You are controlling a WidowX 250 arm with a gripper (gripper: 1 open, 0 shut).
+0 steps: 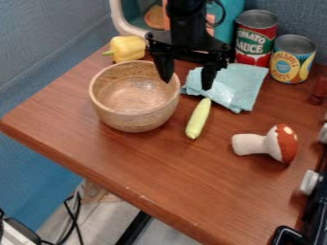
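The black gripper stands open above the table, its fingers apart over the back rim of a wooden bowl and a folded light-blue cloth. Nothing shows between the fingers. A pale corn cob lies just right of the bowl. A red-capped mushroom toy lies on the right.
At the back stand a tomato sauce can and a yellow can, beside a teal container. A yellow object sits back left. The wooden table's front left is clear. Black equipment lines the right edge.
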